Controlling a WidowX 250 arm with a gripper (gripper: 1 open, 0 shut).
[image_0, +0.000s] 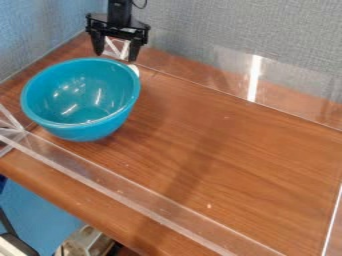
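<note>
A glossy teal bowl (80, 98) sits on the left side of the wooden table. My black gripper (115, 52) is at the top left, above and behind the bowl near the back corner, its fingers pointing down over a small pale object that is partly visible behind the bowl's rim. Whether anything is between the fingers is too small to tell.
Grey textured walls line the back and left. Clear plastic panels run along the table's edges. The middle and right of the table are clear. Clutter lies on the floor below the front left.
</note>
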